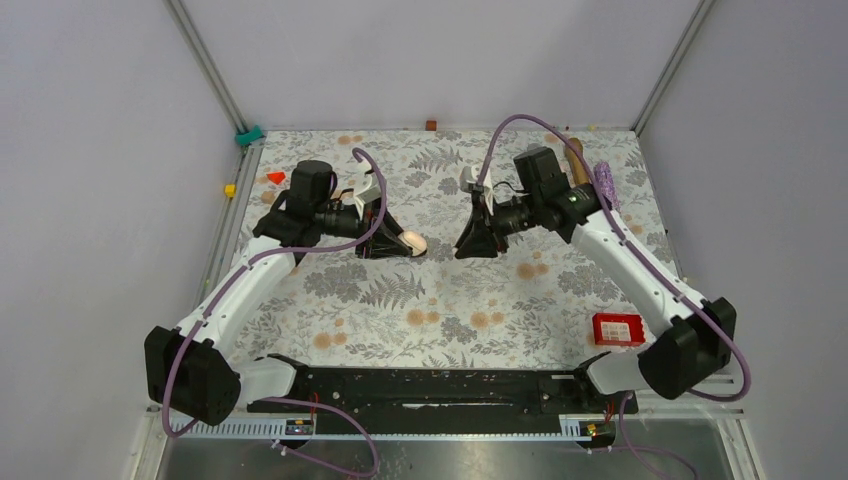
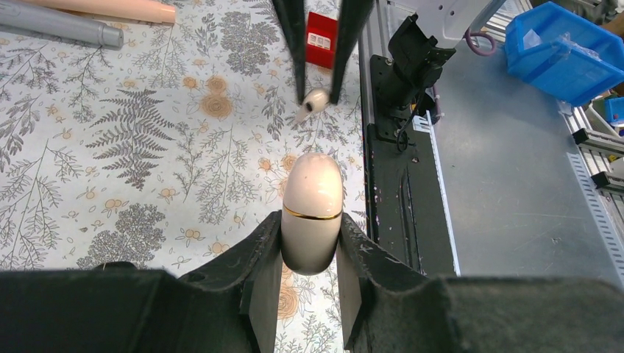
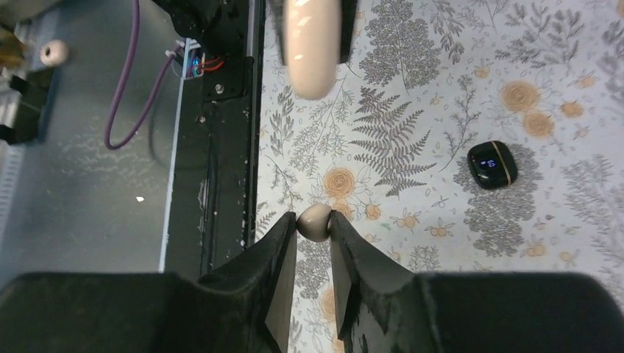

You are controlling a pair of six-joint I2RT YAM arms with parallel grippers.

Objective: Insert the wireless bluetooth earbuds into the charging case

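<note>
My left gripper is shut on a cream, gold-banded piece (image 1: pixel 413 241), held upright in the left wrist view. My right gripper has a small cream earbud (image 3: pixel 314 219) between its fingertips; in the top view it faces the left gripper across a short gap. The black charging case (image 3: pixel 491 165), with a lit display, lies on the patterned table in the right wrist view.
A red box (image 1: pixel 618 329) lies at the near right. Gold and purple microphones (image 1: pixel 605 185) lie at the back right. The middle of the table (image 1: pixel 400 320) is mostly clear.
</note>
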